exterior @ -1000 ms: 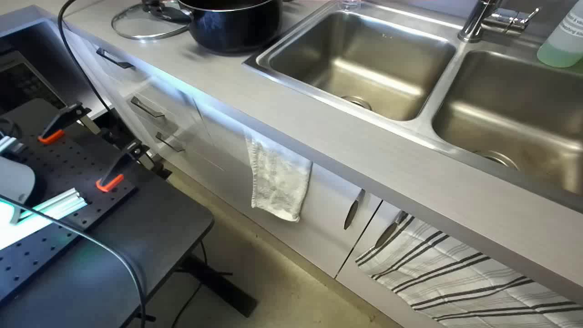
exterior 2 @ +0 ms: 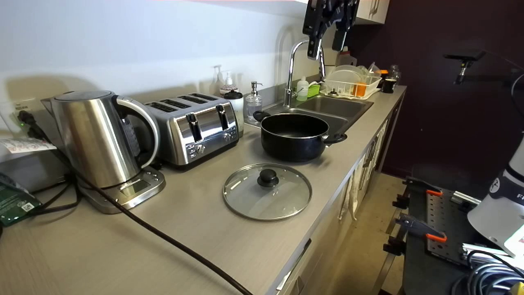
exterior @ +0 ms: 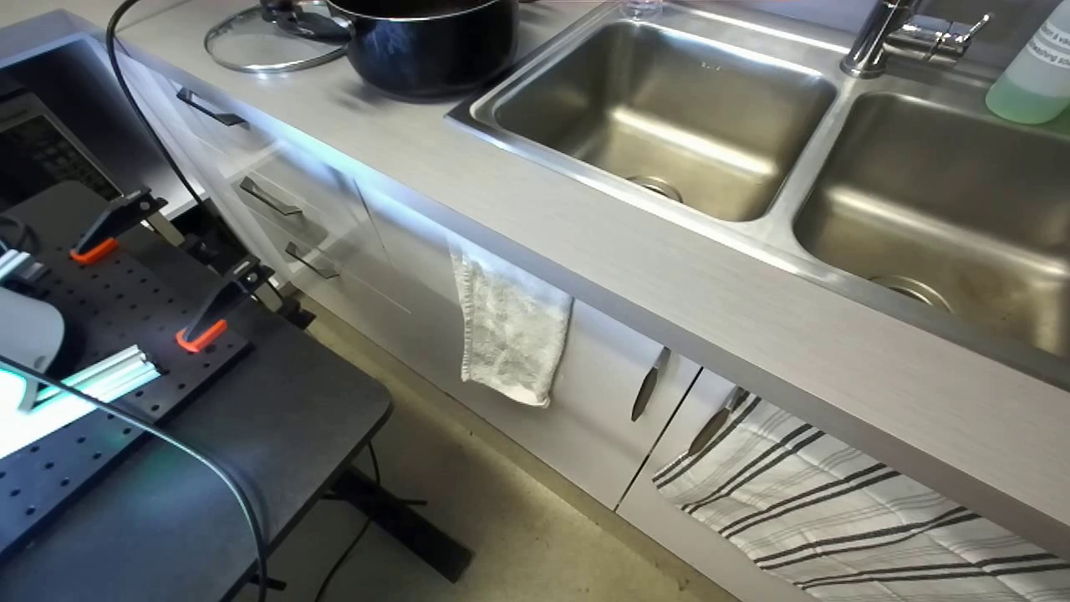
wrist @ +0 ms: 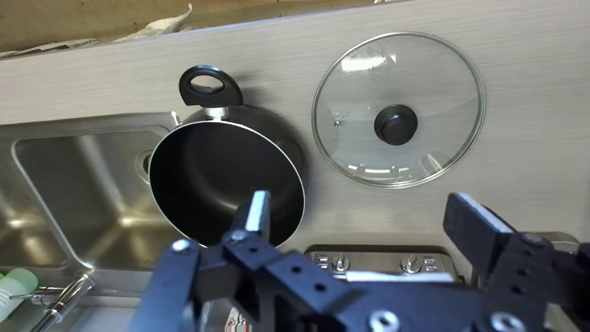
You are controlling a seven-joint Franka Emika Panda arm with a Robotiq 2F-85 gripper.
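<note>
My gripper is open, its two fingers wide apart with nothing between them. In exterior view 2 the gripper (exterior 2: 326, 51) hangs at the top, high above the counter. Below it a black pot (exterior 2: 294, 142) stands uncovered on the counter beside the sink; its inside looks empty in the wrist view. A round glass lid (wrist: 359, 138) with a black knob (wrist: 396, 124) lies flat on the counter, knob up, apart from the pot. In exterior view 1 the pot (exterior: 431, 50) and the lid (exterior: 251, 50) are cut off by the top edge.
A toaster (exterior 2: 206, 130) and a steel kettle (exterior 2: 93, 142) line the wall side. The double sink (exterior: 652, 120) has a tall faucet (exterior 2: 292, 73). A dark cable (exterior 2: 167, 236) crosses the near counter. Bare counter lies around the lid.
</note>
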